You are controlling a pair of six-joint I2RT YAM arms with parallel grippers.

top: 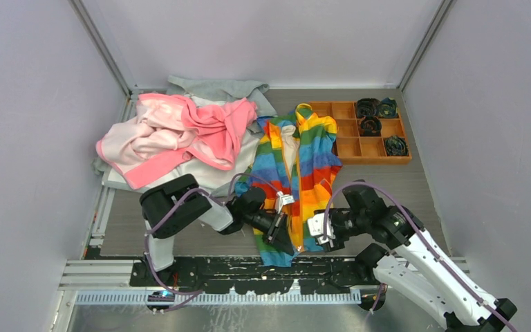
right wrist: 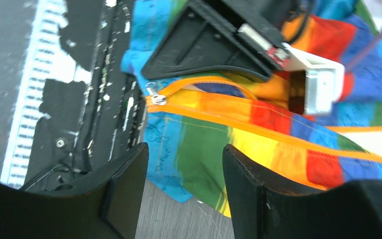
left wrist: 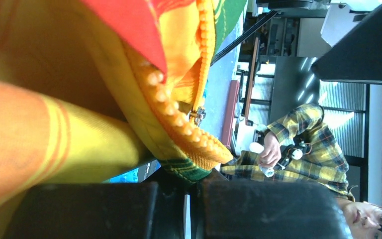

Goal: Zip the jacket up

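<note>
A rainbow-striped jacket lies front-up on the table, its orange zipper tapes running lengthwise. My left gripper is shut at the lower hem, the end of a toothed tape between its fingertips; a metal fitting shows behind it. In the right wrist view, the metal zipper pull lies at the tape's lower end beside the left gripper's black body. My right gripper is open over the jacket's lower right, nothing seen between its fingers.
A pink garment lies on pale cloths at the left. An orange compartment box with several dark rolls stands at the back right. A person shows in the left wrist view. Bare table lies right of the jacket.
</note>
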